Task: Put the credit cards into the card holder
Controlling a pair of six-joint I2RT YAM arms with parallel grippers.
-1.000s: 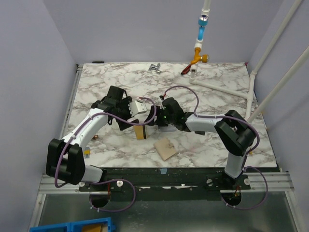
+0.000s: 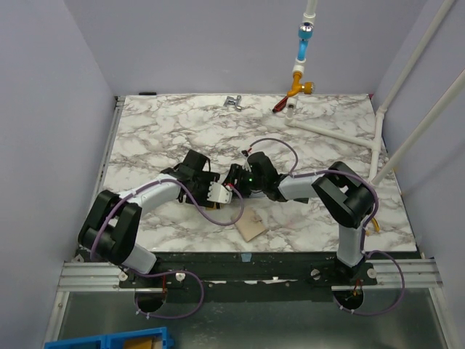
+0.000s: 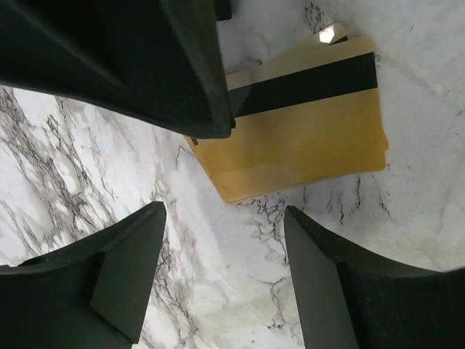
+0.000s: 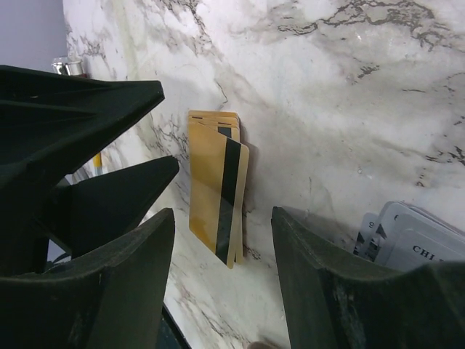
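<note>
Two overlapping gold cards (image 3: 305, 131) with black stripes lie on the marble table, their edges slightly offset. My left gripper is part open just short of the cards' near edge, nothing between its fingers. In the right wrist view the cards (image 4: 214, 182) lie ahead of my right gripper, also part open and empty. The left gripper's dark fingers (image 4: 138, 193) reach in beside them there. A flat silvery piece (image 4: 425, 243), possibly the card holder, is at the lower right. From above, the arms mostly cover the gold cards (image 2: 211, 206).
A beige square pad (image 2: 250, 225) lies on the table in front of the grippers. Metal fittings (image 2: 232, 102) are at the back, and white pipes (image 2: 330, 133) stand at the right. Both grippers are very close together; the back left of the table is free.
My left gripper has come forward and to the right, from behind the gold cards to over them, covering most of them from above. The right gripper has shifted only slightly.
</note>
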